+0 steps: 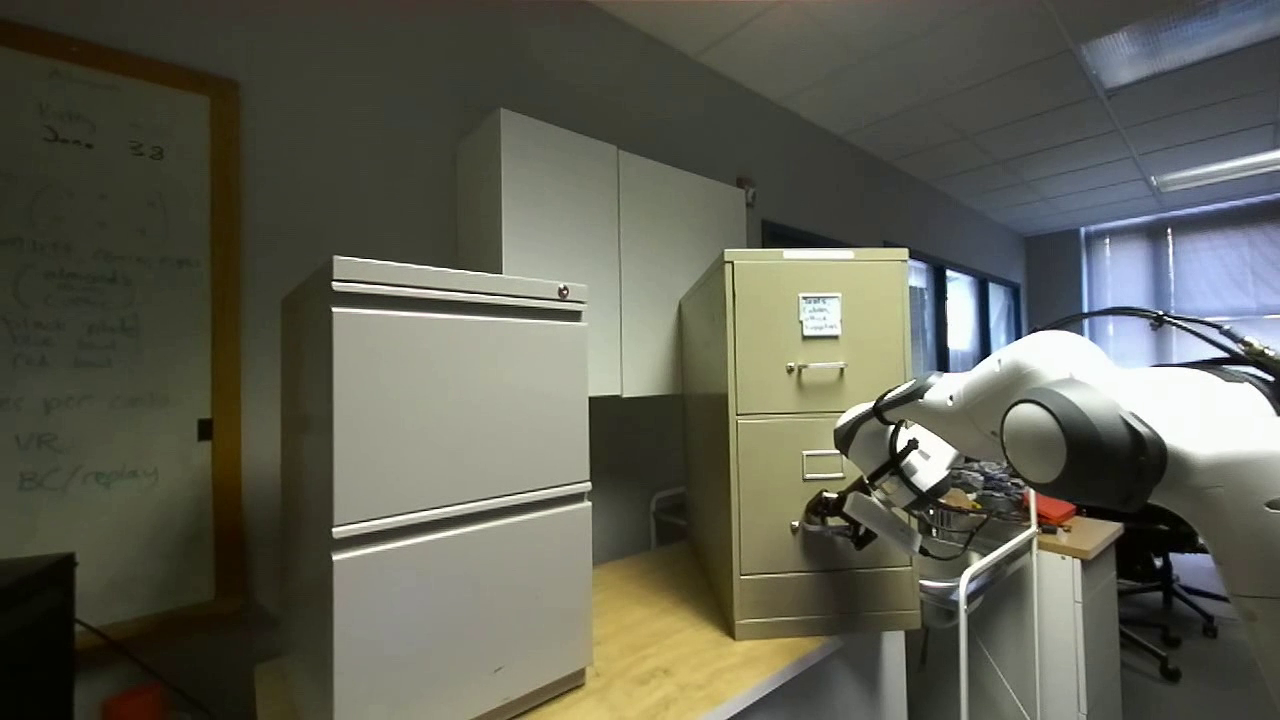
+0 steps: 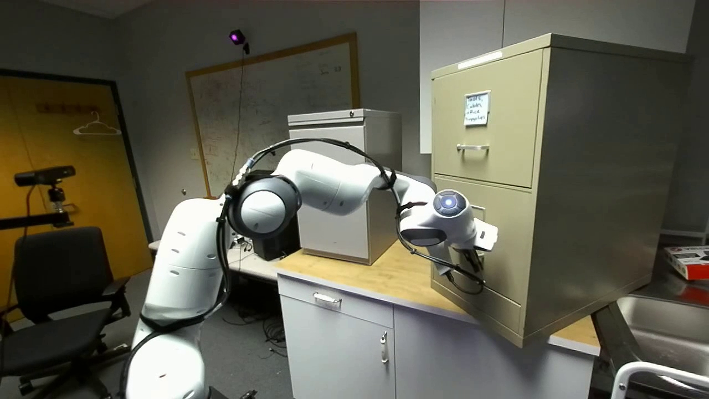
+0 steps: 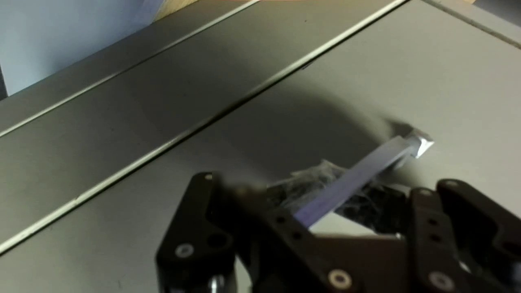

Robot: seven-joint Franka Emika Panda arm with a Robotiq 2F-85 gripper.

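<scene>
The tan two-drawer filing cabinet (image 1: 708,444) stands on the wooden counter with both drawers closed. In front of its lower drawer (image 1: 768,480) is my gripper (image 1: 828,518), at the height of the handle. The wrist view shows the lower drawer's handle (image 3: 373,166), a thin pale bar, crossing in front of the tape-wrapped fingertips (image 3: 312,181). My gripper is shut behind the bar's near part. Whether the pads clamp the bar or only sit behind it is unclear, since dark finger links hide its near end.
A grey filing cabinet (image 1: 462,420) stands to the left on the same counter (image 1: 648,600). To the right are a white metal rail (image 1: 998,558) and a sink (image 2: 658,326). Bare counter lies between the cabinets.
</scene>
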